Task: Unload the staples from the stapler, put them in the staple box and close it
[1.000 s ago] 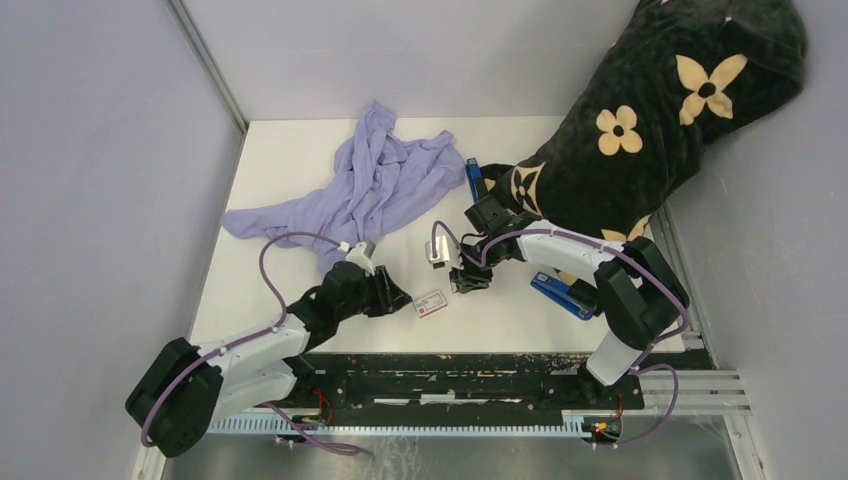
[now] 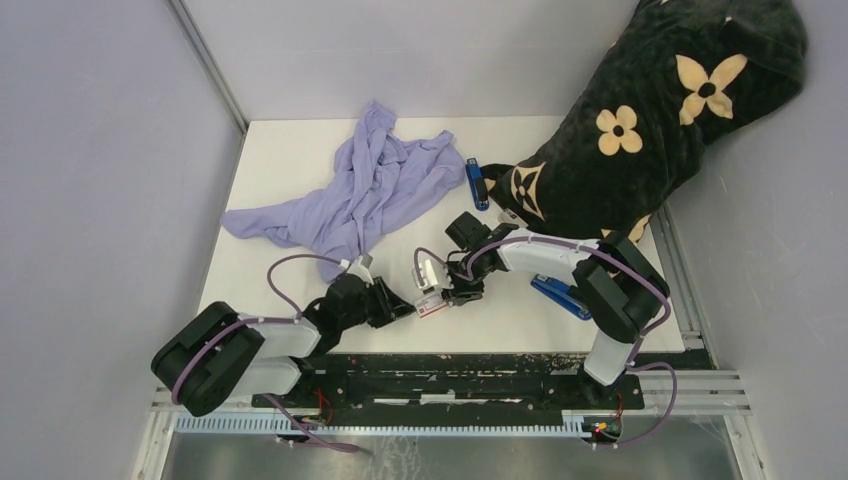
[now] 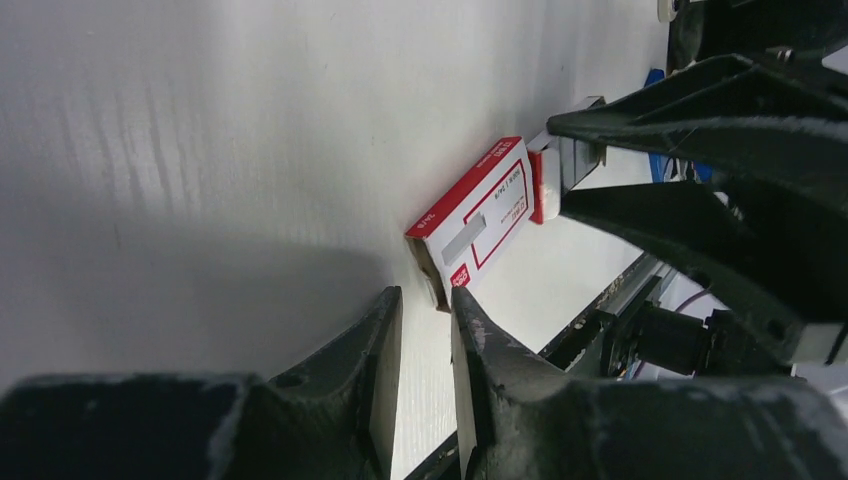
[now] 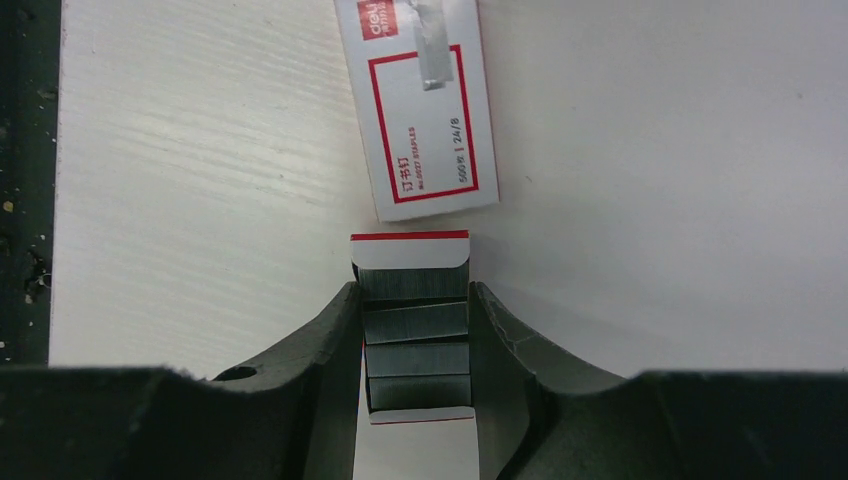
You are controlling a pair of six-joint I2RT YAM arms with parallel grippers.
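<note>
A white and red staples box lies on the table, also seen above the fingers in the right wrist view. My right gripper is shut on a stack of staple strips with red-and-white ends, held right beside the box. My left gripper stands at the box's near end, part open, apparently with nothing between its fingers. A blue stapler lies on the right of the table, partly behind my right arm.
A second blue stapler lies at the back by a dark flowered cushion. A lilac cloth covers the back left. The front edge of the table is close below both grippers.
My right gripper has moved left and toward the front, up to the staples box. The left gripper has moved slightly toward the front and right.
</note>
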